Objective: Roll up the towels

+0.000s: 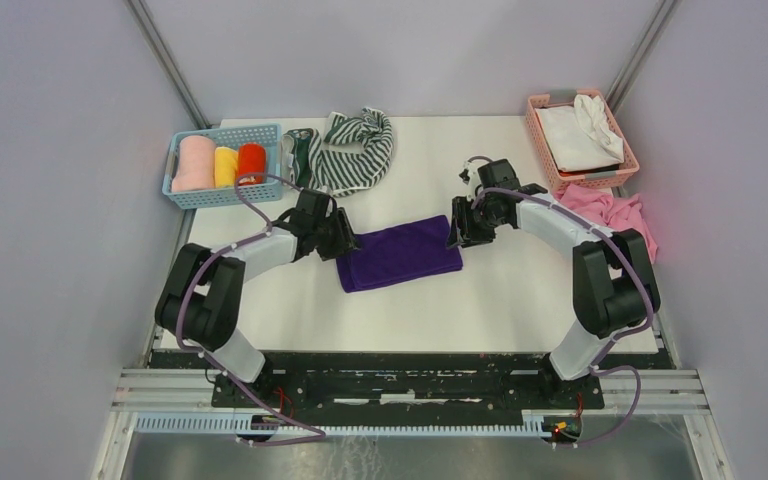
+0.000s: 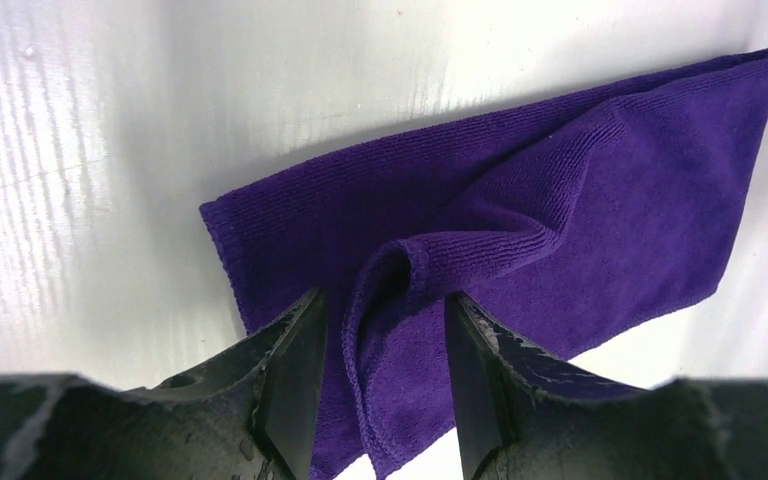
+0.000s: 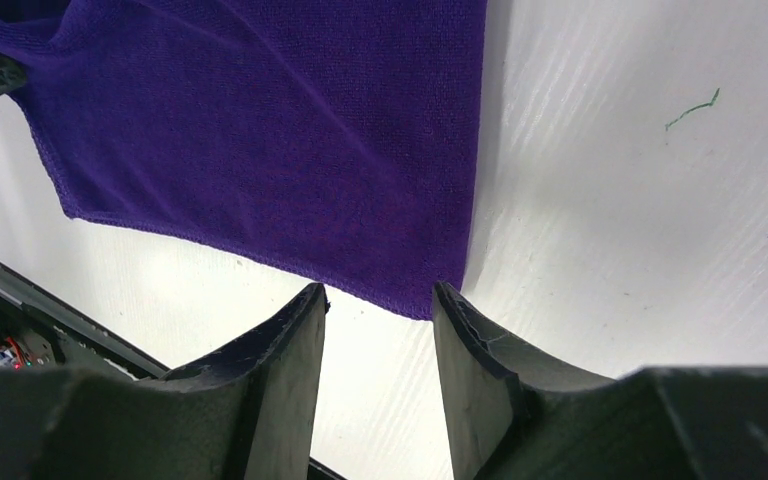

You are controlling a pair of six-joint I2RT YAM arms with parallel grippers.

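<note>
A purple towel [image 1: 400,258] lies folded in a long strip across the middle of the table [image 1: 500,310]; in the left wrist view a loose fold [image 2: 490,245] runs along it. My left gripper [image 1: 343,245] is open over the towel's left end, the fold between and below its fingertips. My right gripper [image 1: 465,230] stands part open at the towel's right end, above its near corner, holding nothing that shows.
A blue basket [image 1: 182,192] with rolled towels sits back left, beside a striped towel [image 1: 360,160]. A pink basket [image 1: 628,150] of white cloth is back right, with a pink towel [image 1: 615,220] before it. The front of the table is clear.
</note>
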